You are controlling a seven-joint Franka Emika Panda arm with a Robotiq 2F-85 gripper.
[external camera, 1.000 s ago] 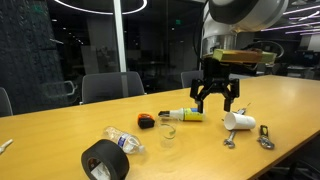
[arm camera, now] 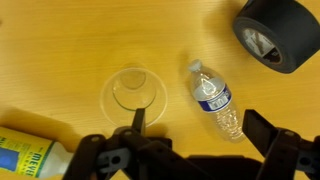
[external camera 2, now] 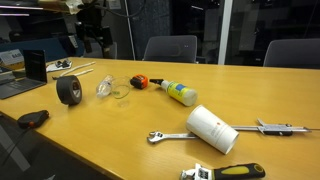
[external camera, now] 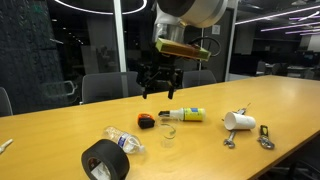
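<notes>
My gripper (external camera: 158, 93) hangs open above the table, with nothing held between its fingers. In the wrist view, a small clear water bottle (arm camera: 216, 100) with a blue label lies below, in the span between the fingers. A clear glass (arm camera: 134, 93) stands upright to its left, near the left finger. A roll of black tape (arm camera: 277, 32) is at the upper right. The yellow-labelled white bottle (arm camera: 30, 154) shows at the lower left and lies on its side in the first exterior view. An orange-and-black tape measure (external camera: 146, 121) sits behind the glass.
A white cup (external camera 2: 212, 129) lies on its side, with a wrench (external camera 2: 170, 136), a caliper (external camera 2: 285, 128) and a yellow-handled tool (external camera 2: 238, 171) around it. A laptop (external camera 2: 24, 70) and a black object (external camera 2: 33, 118) are at the table's left. The far tabletop is clear.
My gripper has moved left across the first exterior view, from over the white cup to above the tape measure area. It stays raised. The objects on the table have not moved.
</notes>
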